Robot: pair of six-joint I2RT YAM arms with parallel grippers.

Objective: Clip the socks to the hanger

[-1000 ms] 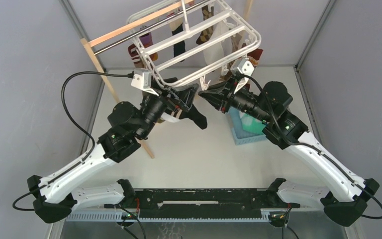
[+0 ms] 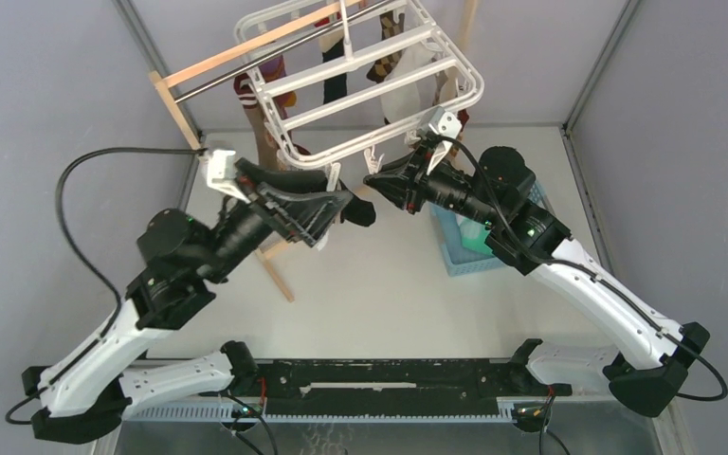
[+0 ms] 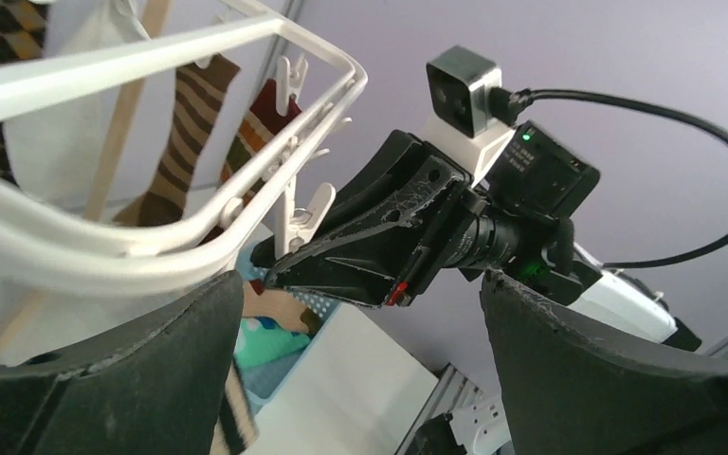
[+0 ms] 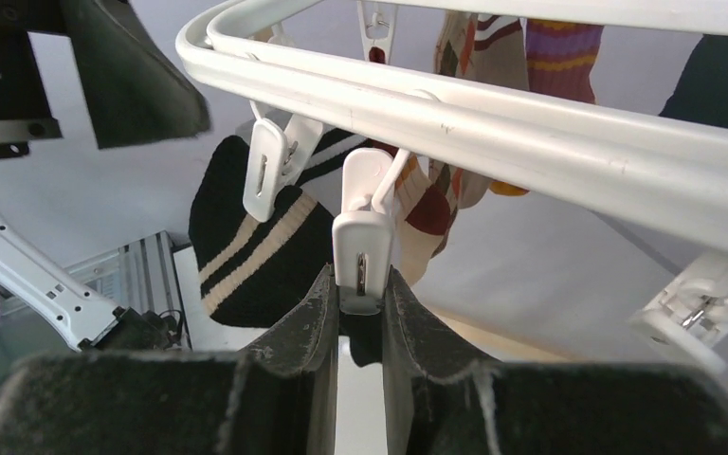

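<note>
A white clip hanger (image 2: 389,95) hangs from a wooden rack, with several socks clipped to it. In the right wrist view a black sock with beige stripes (image 4: 246,265) hangs at a white clip (image 4: 265,166) behind the front rail. My right gripper is shut on another white clip (image 4: 362,242) on that rail. My left gripper is open at the hanger's front left, with nothing clearly between its fingers; in the top view it partly hides the dark sock.
A blue basket (image 2: 460,264) with cloth inside stands at the right back of the white table (image 2: 379,303). The wooden rack (image 2: 278,277) stands at left. The front middle of the table is clear.
My left arm swung down-left in the top view. My right gripper and the hanger have shifted slightly left.
</note>
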